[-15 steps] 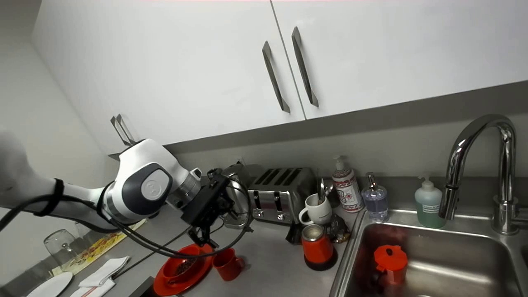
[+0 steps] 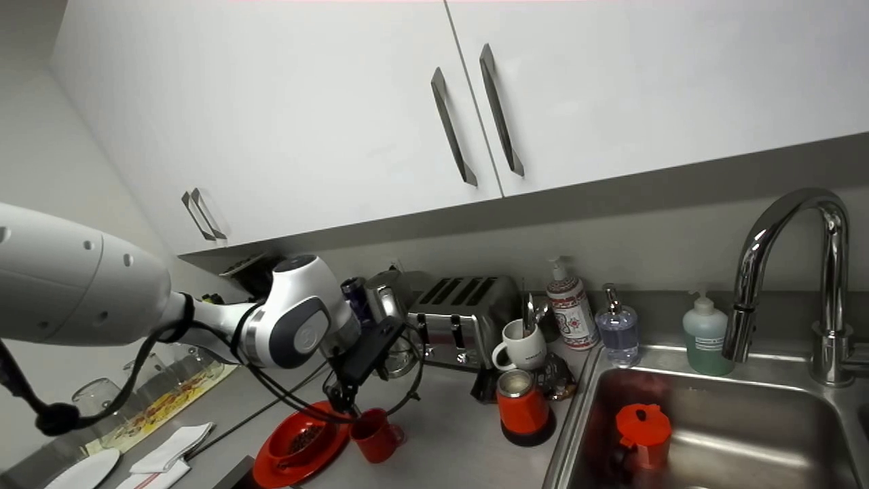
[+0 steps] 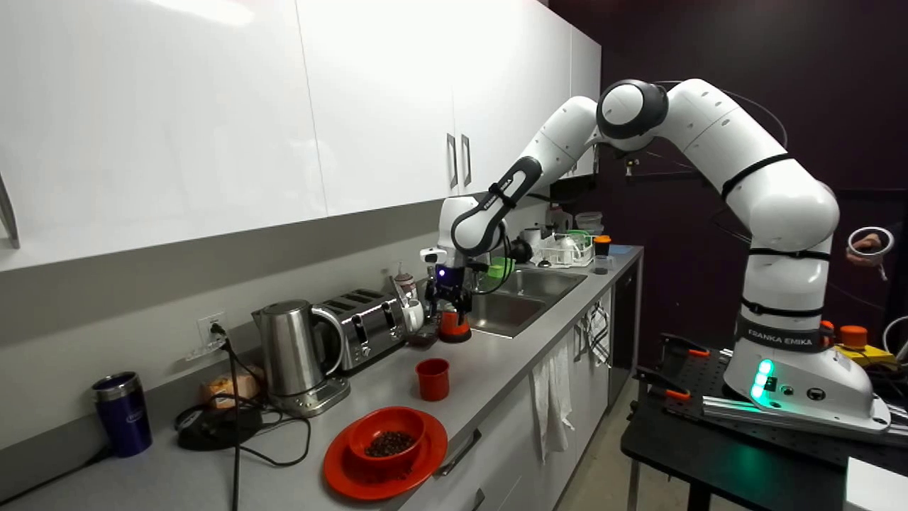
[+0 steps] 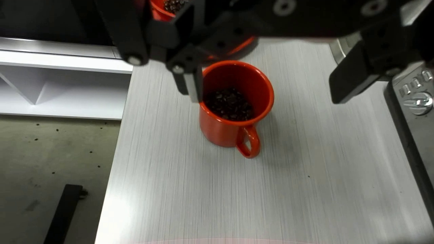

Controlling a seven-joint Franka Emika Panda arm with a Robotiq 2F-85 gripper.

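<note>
A red mug (image 4: pixel 221 130) holding dark beans (image 4: pixel 230 105) stands upright on the counter, its handle toward the bottom of the wrist view. My gripper is open above it, the left finger (image 4: pixel 195 83) overlapping the mug's rim in that view and the right finger (image 4: pixel 352 77) well clear over bare counter. Whether the left finger touches the rim, I cannot tell. Exterior view 1 has the gripper (image 2: pixel 348 399) close to the upper left of the mug (image 2: pixel 376 436). Beside the mug, a red bowl (image 3: pixel 387 421) of beans rests on a red plate (image 3: pixel 340 464).
Behind the mug are a toaster (image 2: pixel 464 310) and a kettle (image 3: pixel 289 349). A red-and-black container (image 2: pixel 523 407) stands near the sink (image 2: pixel 749 407), which holds a red pot (image 2: pixel 643 436). Bare counter (image 2: pixel 456 415) lies between the mug and that container.
My arm's wrist has swung to the right in exterior view 1. The gripper has come lower and rightward, nearer the red mug. Mug, bowl and plate look unmoved.
</note>
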